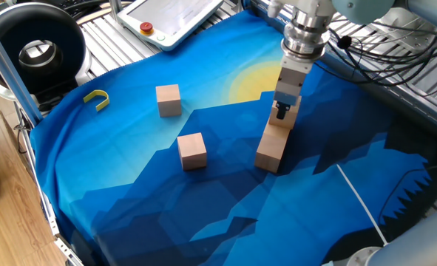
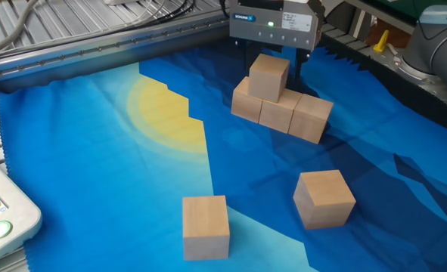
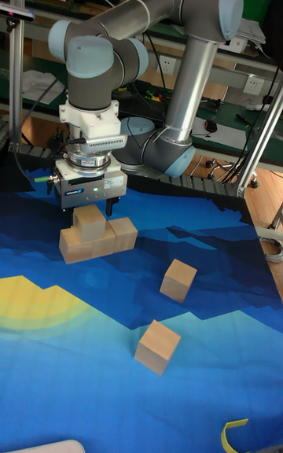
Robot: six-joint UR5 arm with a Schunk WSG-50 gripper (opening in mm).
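Three wooden cubes stand in a touching row, the right end cube showing clearly in exterior view 2. One more cube rests on top of that row, towards its left part. My gripper points down at this upper cube and is open, its two fingers spread wider than the cube. In exterior view 3 one finger shows at each side of it; whether they touch it cannot be told. Apart from the stack, two single cubes lie on the cloth: one on the dark blue part, the other near the pale part.
A blue patterned cloth covers the table, with wide clear room around the loose cubes. A yellow hook-shaped piece lies at its edge. The teach pendant with a red button and several black cables sit beyond the cloth.
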